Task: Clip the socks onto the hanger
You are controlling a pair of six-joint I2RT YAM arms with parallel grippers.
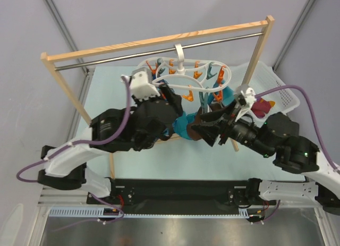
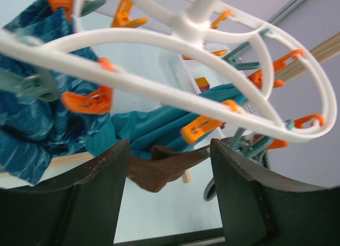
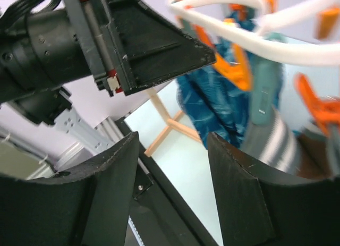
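The white hanger (image 1: 180,70) with orange and teal clips hangs on the rack's rail. Blue socks, teal socks and a brown sock hang beneath it; a grey sock with white (image 3: 271,145) shows in the right wrist view. My left gripper (image 1: 170,97) is at the hanger's left front, fingers parted below an orange clip (image 2: 199,129) in its wrist view, nothing clearly between them. My right gripper (image 1: 207,126) is at the hanger's lower right, fingers parted before the grey sock, which is blurred.
A wooden rack (image 1: 69,86) frames the work area. A white basket (image 1: 279,89) with colourful items stands at the back right. The pale table (image 1: 143,163) is bare in front.
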